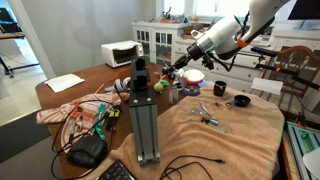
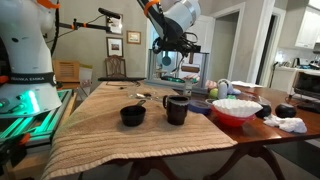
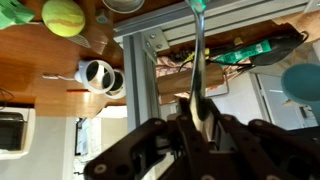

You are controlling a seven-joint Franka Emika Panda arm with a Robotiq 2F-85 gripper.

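In the wrist view, my gripper is shut on a slender, shiny utensil [image 3: 200,65] that is pale along its shaft and teal at its far end; its exact kind is unclear. Exterior view 1 has the gripper [image 1: 173,70] raised beyond the metal post, near the white bowl [image 1: 192,75]. From the other side, the gripper [image 2: 182,49] hangs well above the table, and the utensil is a thin shape slanting down below it. Several utensils [image 1: 210,117] lie on the tan cloth [image 1: 235,140].
A dark mug [image 2: 177,110] and a black bowl [image 2: 133,115] stand on the cloth, beside a red bowl [image 2: 235,120]. The tall metal post [image 1: 145,125] rises mid-table. Below the wrist camera lie a tennis ball [image 3: 64,17] and a pair of white VR controllers [image 3: 97,75].
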